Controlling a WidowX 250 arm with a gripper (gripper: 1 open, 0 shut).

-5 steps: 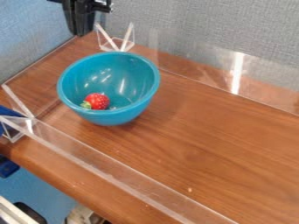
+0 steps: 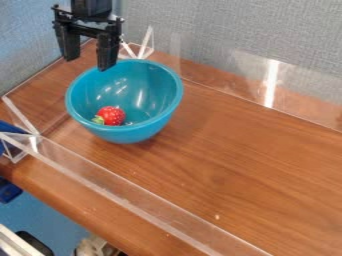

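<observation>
A turquoise bowl (image 2: 148,105) sits on the wooden table toward the left, with a red strawberry (image 2: 111,116) lying inside it. My black gripper (image 2: 87,52) hangs at the upper left, above and behind the bowl's back-left side, its fingers open and nothing visible between them.
Clear plastic barriers (image 2: 271,85) line the table's back and front-left edges, with white brackets at the corners. The right and middle of the wooden tabletop (image 2: 254,165) are bare. Grey padded walls stand behind and to the left.
My gripper has come down from the top edge of the view toward the bowl, most recently a little lower still. The bowl and strawberry have not moved.
</observation>
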